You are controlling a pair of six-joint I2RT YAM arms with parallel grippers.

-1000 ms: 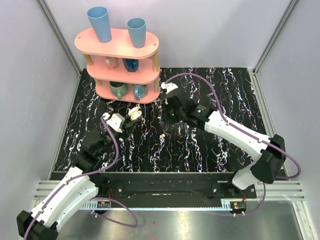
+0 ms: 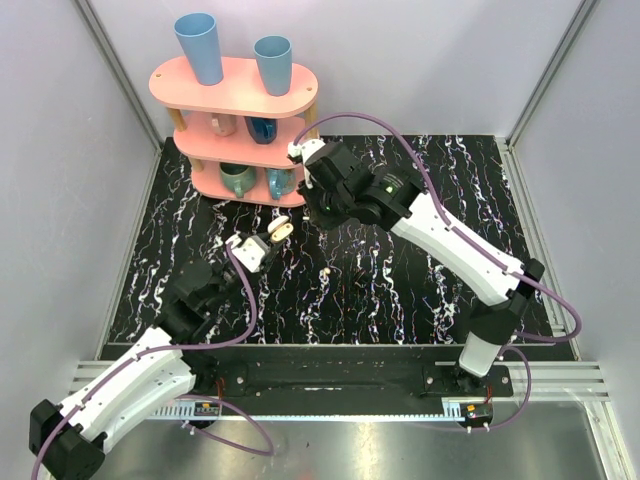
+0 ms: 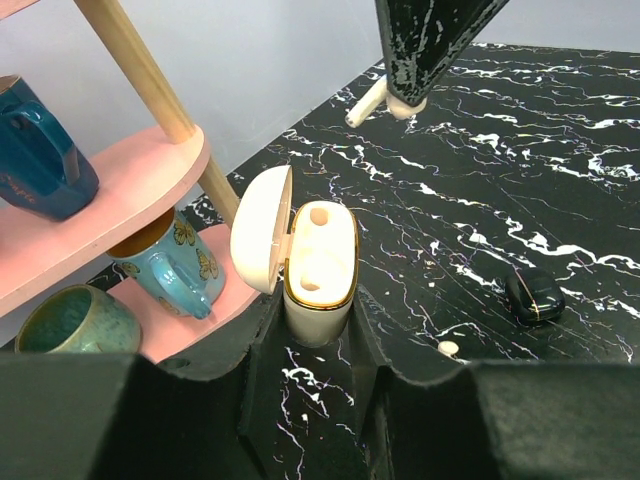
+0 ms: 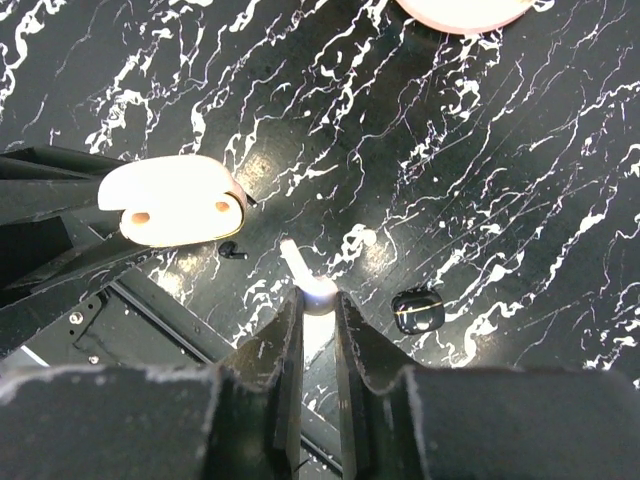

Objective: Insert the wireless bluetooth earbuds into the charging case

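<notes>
My left gripper is shut on the white charging case (image 3: 320, 260), which is upright with its lid open and its two earbud slots showing. My right gripper is shut on a white earbud, stem outward; in the left wrist view it hangs above and to the right of the case, apart from it. In the right wrist view the case sits left of that earbud. A small pale object (image 3: 448, 348), perhaps the other earbud, lies on the black marble surface.
A pink shelf (image 2: 235, 95) with mugs and cups stands at the back left, close to both grippers. A small black case (image 4: 418, 311) lies on the marble. The right part of the surface is clear.
The right gripper has risen and moved left toward the case. The left gripper has moved slightly right with the case.
</notes>
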